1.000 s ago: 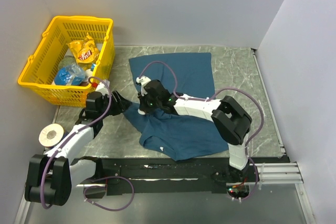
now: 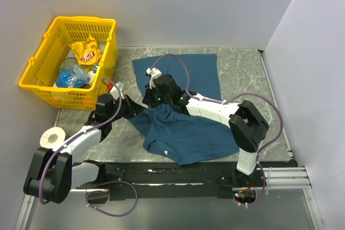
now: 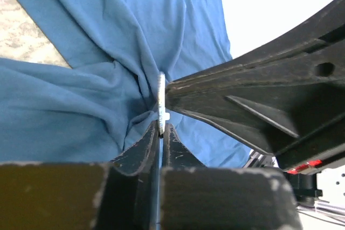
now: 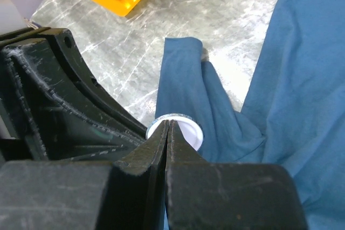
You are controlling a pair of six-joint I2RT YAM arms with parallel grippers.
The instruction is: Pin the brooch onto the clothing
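The brooch (image 4: 190, 132), a white round disc, is between my two grippers above the blue clothing (image 2: 199, 138). My left gripper reaches in from the left and is shut on the brooch's edge. From the right, my right gripper meets the disc's face, its fingers shut and the brooch at their tips; what they pinch is hidden behind them. Seen edge-on in the left wrist view, the brooch (image 3: 161, 98) stands upright, with a small white bit on the right gripper's side. No cloth shows in either gripper.
A yellow basket (image 2: 44, 92) with a snack bag (image 2: 86, 51) and a blue-labelled bottle (image 2: 72, 77) stands at the back left. The tape roll (image 2: 53, 137) lies by the left arm. Marble tabletop (image 2: 250, 79) is bare to the right of the clothing.
My left gripper has moved right to the brooch and its fingers have shut from open. My right gripper, with the brooch at its tip, has shifted slightly toward the back of the table.
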